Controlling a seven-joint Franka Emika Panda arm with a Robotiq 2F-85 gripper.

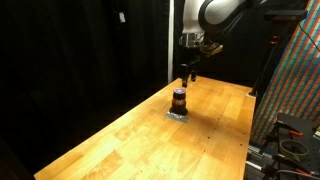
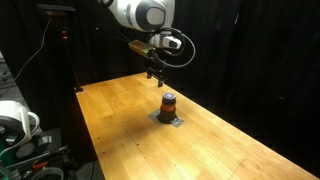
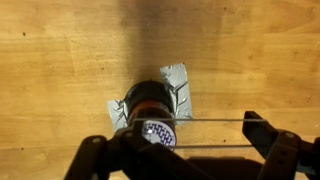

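Observation:
A dark upright cylinder-like object (image 1: 179, 101) with an orange-brown band and a pale top stands on the wooden table, its wide base held by silver tape (image 3: 177, 84). In exterior view 2 the same object (image 2: 168, 105) is right of centre. My gripper (image 1: 188, 78) is open above the table, higher than the object and apart from it. From the wrist, the dotted pale top (image 3: 158, 133) shows close to the left finger, not centred between the fingers. Two thin pale lines cross the gap; nothing is gripped.
The wooden table (image 2: 200, 145) is otherwise bare, with wide free room around the object. Black curtains (image 1: 85, 60) hang behind it. Beside the table's right edge stands dark equipment with cables (image 1: 293, 146).

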